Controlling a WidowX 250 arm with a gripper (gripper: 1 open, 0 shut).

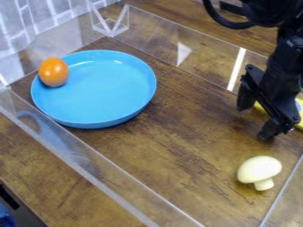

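Note:
My black gripper [265, 110] hangs at the right of the camera view, open, its fingers down over a yellow object [296, 111] that is mostly hidden behind it. A blue plate [97, 89] lies on the wooden table at the left, with an orange round object [53, 72] at its left edge. A pale mushroom-shaped object [260, 170] rests at the lower right, below my gripper and apart from it.
Clear plastic-looking walls [149, 40] border the table area at the back and along the front left. The wooden table [178, 142] is bare in the middle, between the plate and the mushroom.

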